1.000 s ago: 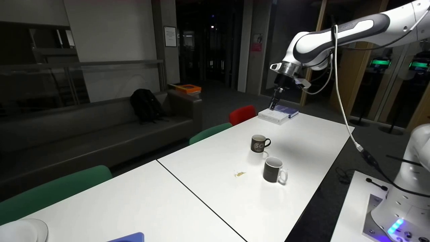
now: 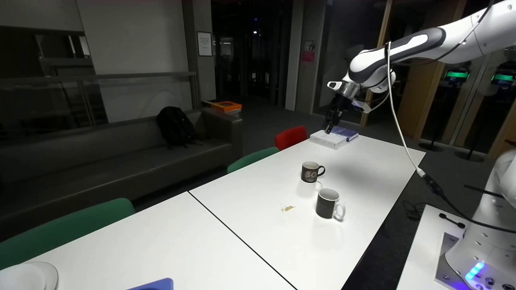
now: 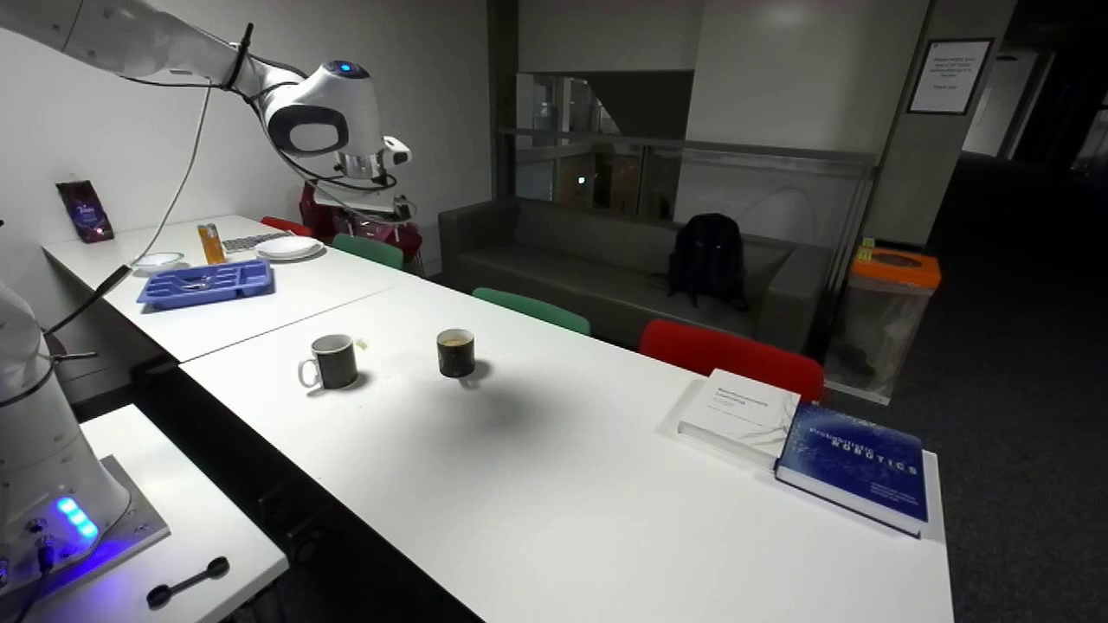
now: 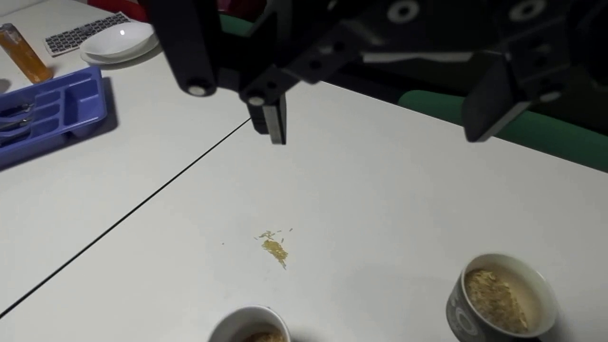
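Observation:
My gripper is open, high above the table, with nothing between its spread fingers. A dark mug marked "30" (image 2: 309,174) stands upright; golden-brown flakes or grains (image 4: 494,301) fill part of it in the wrist view. Nearer the robot base side is a second dark mug (image 3: 335,365) with a white handle, also upright. Its pale rim and some brown contents show at the bottom edge of the wrist view, where the rest is cut off. A small scatter of yellowish grains (image 4: 275,250) lies on the bare white table (image 4: 353,194) near the mugs.
On the far table section are a blue cutlery tray (image 3: 213,296), a white bowl on a plate (image 4: 117,42), an orange bottle (image 4: 25,56) and a keyboard (image 4: 80,35). A white book (image 3: 737,415) and a blue book (image 3: 857,462) lie at the opposite end. Much of the table is clear.
The arm has shifted slightly and its wrist has tilted, with its hanging cable now farther left in exterior view 1. Both mugs and the grains stay where they were.

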